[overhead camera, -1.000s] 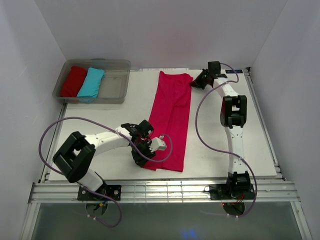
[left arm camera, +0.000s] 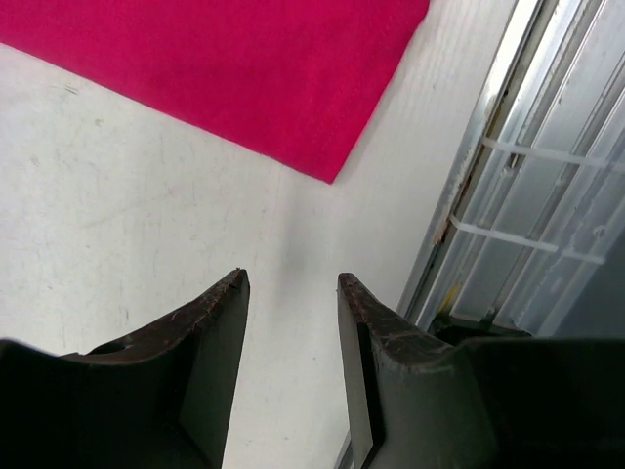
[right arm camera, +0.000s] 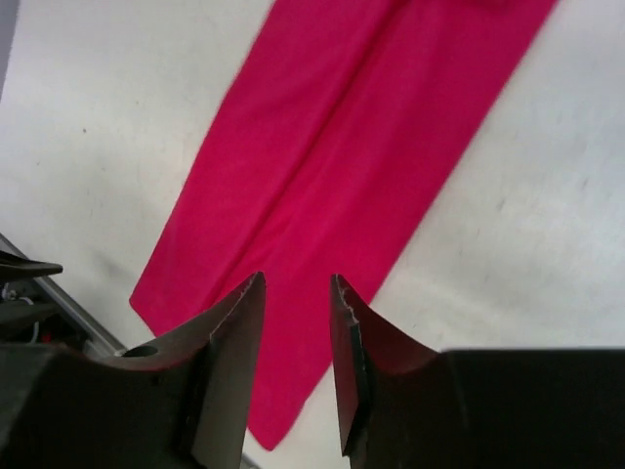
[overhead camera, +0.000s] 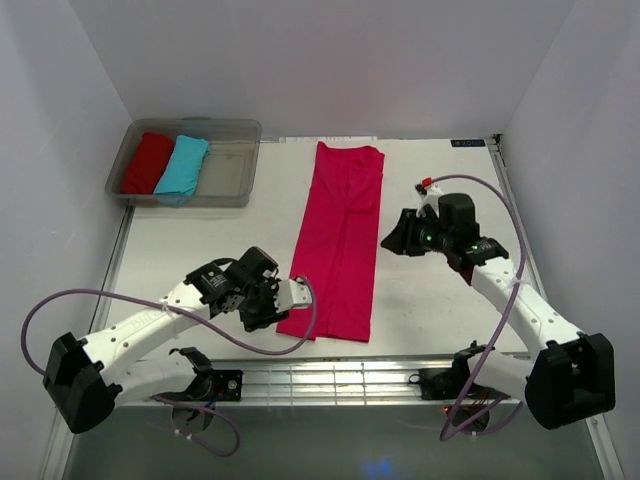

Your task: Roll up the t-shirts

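Note:
A crimson t-shirt (overhead camera: 340,230) lies on the white table as a long narrow strip, folded lengthwise, running from the back edge to near the front. Its near end spreads wider than its far end. Beside its near left corner, the left gripper (overhead camera: 262,325) is open; in the left wrist view the shirt's corner (left arm camera: 322,156) lies beyond the fingertips, with only bare table between them. Right of the shirt, the right gripper (overhead camera: 388,246) is apart from it. In the right wrist view its fingers (right arm camera: 244,303) stand apart with nothing held, the shirt (right arm camera: 322,205) below and beyond.
A grey bin (overhead camera: 232,165) at the back left holds a dark red folded cloth (overhead camera: 148,164) and a turquoise one (overhead camera: 184,165). Metal rails (overhead camera: 320,380) run along the table's front edge. Bare table lies on both sides of the shirt.
The right gripper left the shirt's far right corner and came forward to the shirt's right side. The left gripper drew back leftward and forward, off the near end.

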